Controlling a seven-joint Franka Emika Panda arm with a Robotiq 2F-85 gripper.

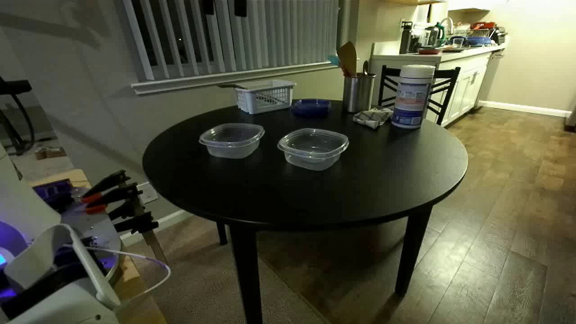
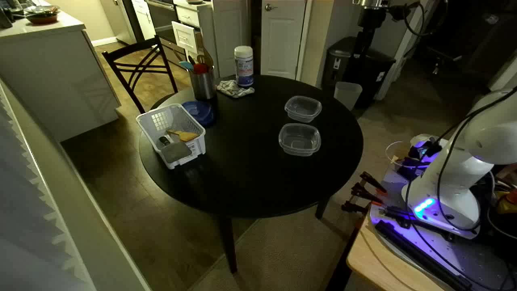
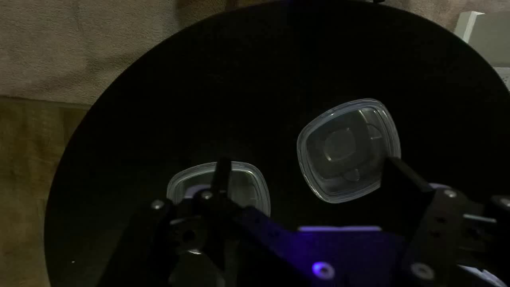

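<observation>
Two clear, empty-looking plastic containers stand apart on a round black table. In exterior view 1, one container is left of the other container. My open gripper hangs above the table, with no object between its fingers. In the wrist view, one finger overlaps the left container; the other reaches over the lower right edge of the right container. Only the fingertips of the gripper show at the top of exterior view 1, well above both containers.
A white basket holds a wooden-looking utensil and other items. Beside it are a blue container, a steel utensil holder, a cloth and a wipes canister. The table's front is bare.
</observation>
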